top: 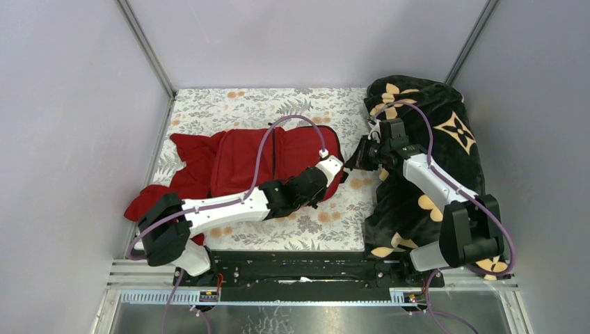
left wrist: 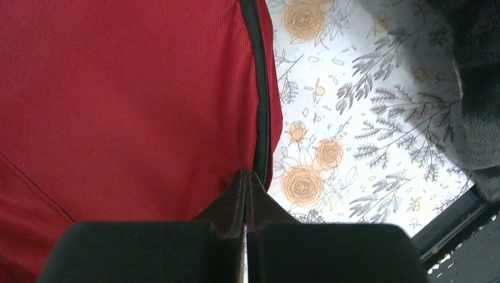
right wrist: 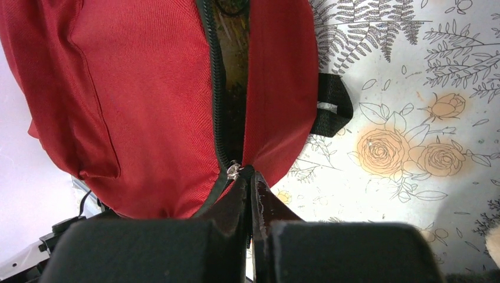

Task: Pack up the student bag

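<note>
The red bag (top: 236,153) lies across the floral mat, with a dark zipper (right wrist: 215,100) partly open along one side. My left gripper is shut, its tips over the bag's red fabric beside the black edge strip (left wrist: 260,118); nothing shows between them. My right gripper is shut at the silver zipper pull (right wrist: 233,171), which appears caught at its tips. In the top view the left gripper is over the bag's right part, and the right gripper is just beyond its right end.
A black patterned blanket (top: 445,125) covers the right of the work area. Bare floral mat (top: 243,104) shows behind and in front of the bag. Walls bound the left, back and right.
</note>
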